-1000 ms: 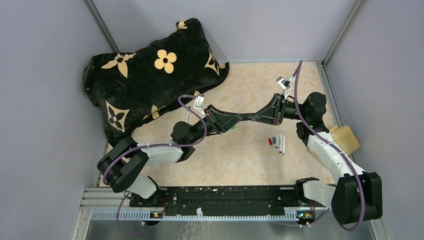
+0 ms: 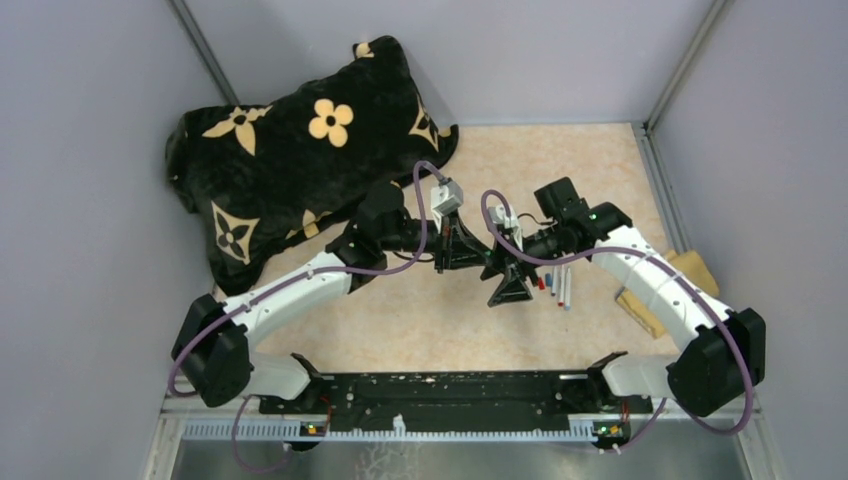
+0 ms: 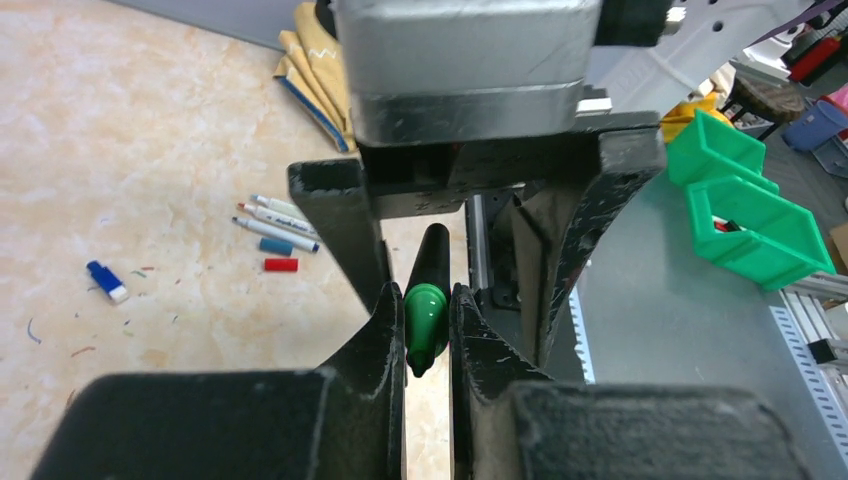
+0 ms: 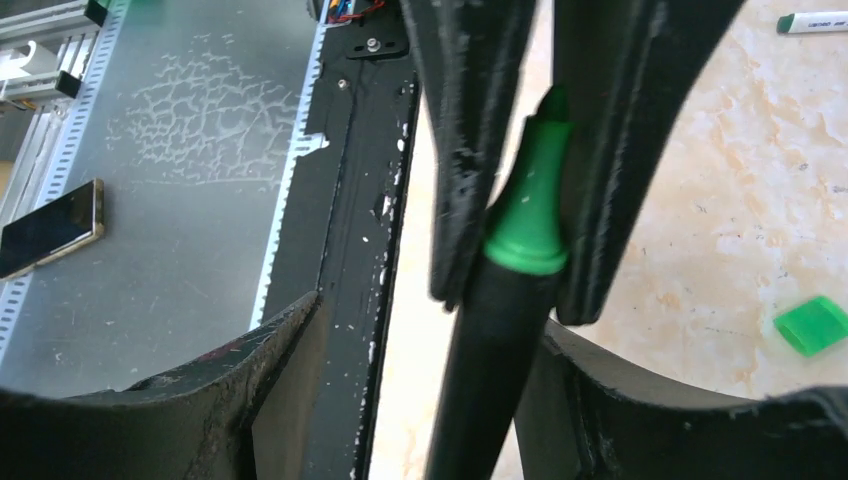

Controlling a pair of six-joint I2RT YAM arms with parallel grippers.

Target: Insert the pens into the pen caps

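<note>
A dark pen with a green end [image 3: 428, 325] is held between the fingertips of my left gripper, at the middle of the left wrist view. In the right wrist view my right gripper has its fingers apart around the dark barrel [image 4: 490, 360], whose green tip points toward the left gripper's fingers. Both grippers [image 2: 505, 270] meet above the table in the top view. On the table lie white pens [image 3: 280, 225], a blue cap [image 3: 275, 245], a red cap [image 3: 281, 264] and a green cap [image 4: 810, 325].
A black flowered cloth [image 2: 300, 160] covers the back left. A yellow cloth [image 2: 690, 280] lies at the right edge. The table [image 2: 420, 330] is clear at the front centre. A blue-and-white eraser-like piece [image 3: 107, 281] lies apart.
Both arms have risen or shifted; the right gripper has swung toward the front and left, its fingers now apart, while the left gripper has moved right.
</note>
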